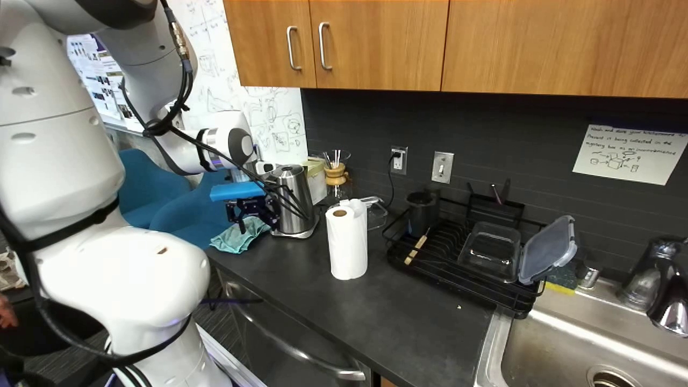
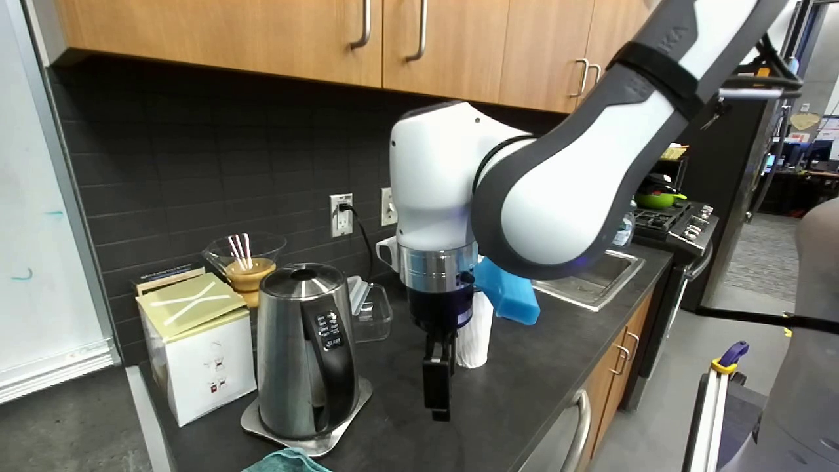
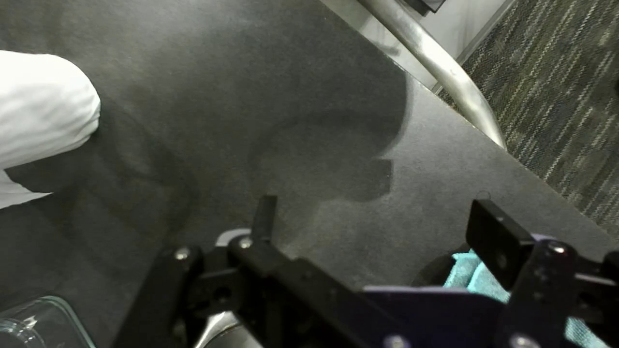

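My gripper stands open over the dark counter (image 3: 325, 133), its two black fingers wide apart with nothing between them. In exterior view 1 the gripper (image 1: 258, 226) is at the counter's far left end, in front of a steel kettle (image 1: 294, 201). A crumpled teal cloth (image 1: 239, 236) lies just below it at the counter's edge; in the wrist view the cloth (image 3: 478, 277) shows partly behind the right finger. The white paper towel roll (image 1: 346, 242) stands upright, apart from the gripper. Exterior view 2 places the gripper (image 2: 438, 393) to the right of the kettle (image 2: 303, 354).
Behind the kettle are a white box (image 2: 206, 366) and a glass coffee maker (image 2: 250, 271). A black dish rack (image 1: 445, 258) holding containers sits beside the sink (image 1: 600, 342). Bare counter lies between roll and sink. Wooden cabinets (image 1: 380, 45) hang above.
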